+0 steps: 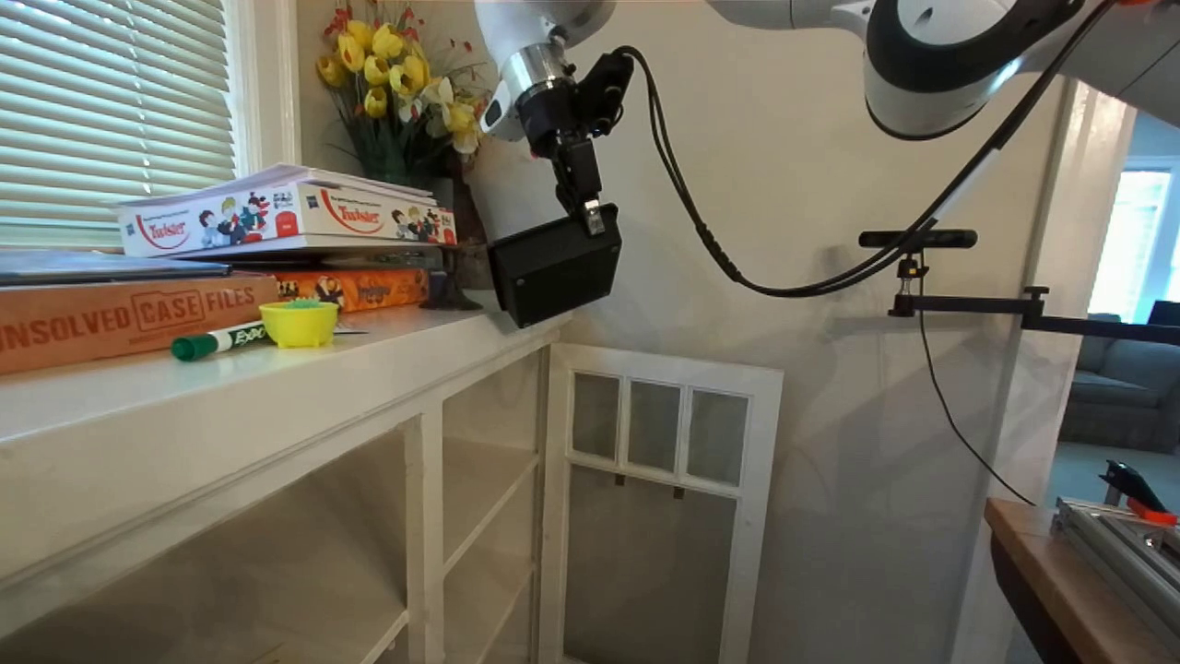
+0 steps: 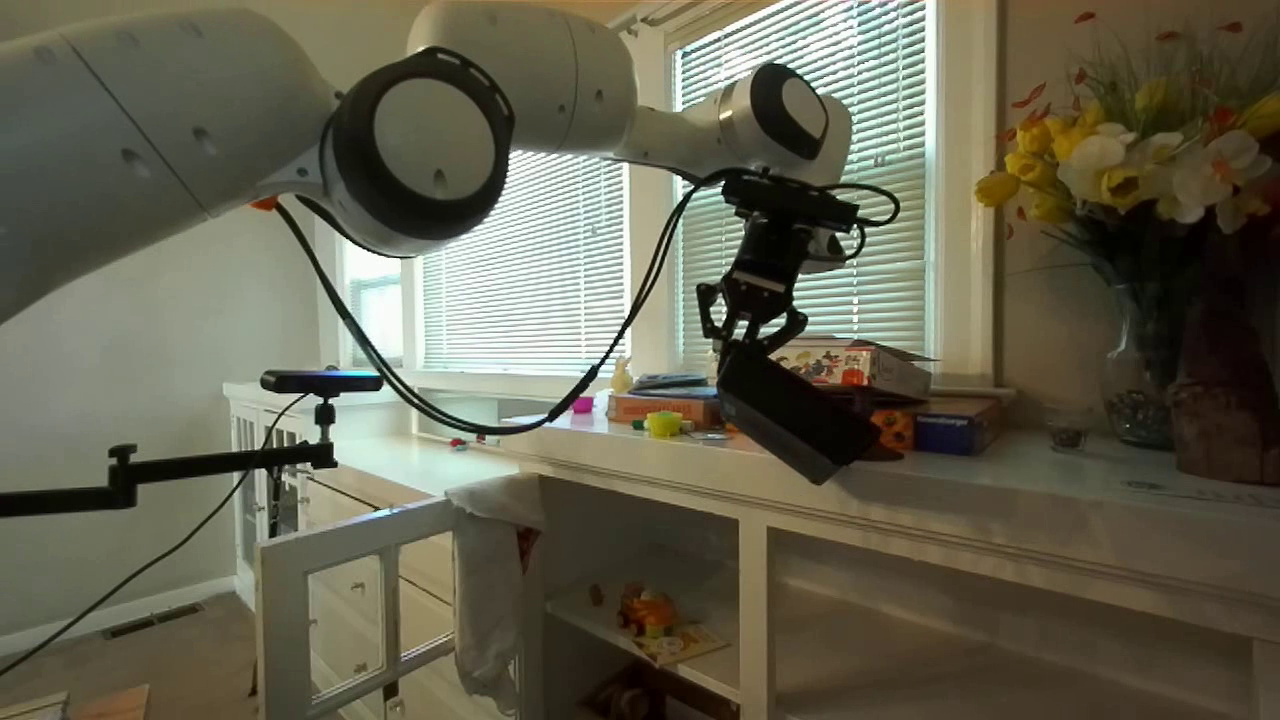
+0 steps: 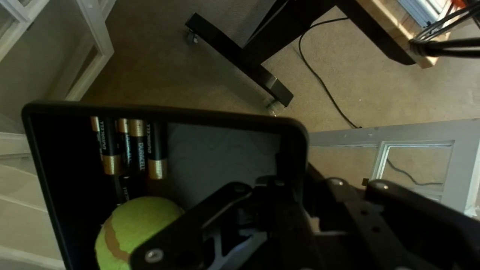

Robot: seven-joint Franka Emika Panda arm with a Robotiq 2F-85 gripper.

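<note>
A black open-topped box (image 1: 559,266) hangs tilted in the air, with my gripper (image 1: 594,217) shut on its wall. In exterior view 2 the box (image 2: 792,414) slants down to the right beneath the gripper (image 2: 746,346), in front of the counter's edge. The wrist view looks into the box (image 3: 157,110): several Duracell batteries (image 3: 140,150) lie toward its left side, and a yellow-green tennis ball (image 3: 137,229) rests near them. Bare grey floor of the box shows right of the batteries. Dark fingers (image 3: 279,198) cover its near right corner.
On the white counter (image 1: 442,343) stand stacked game boxes (image 1: 288,216), a yellow bowl (image 1: 300,325), a green marker (image 1: 216,341) and a flower vase (image 2: 1134,372). Open shelves (image 2: 648,564) lie below. A glazed cabinet door (image 1: 664,487) stands open.
</note>
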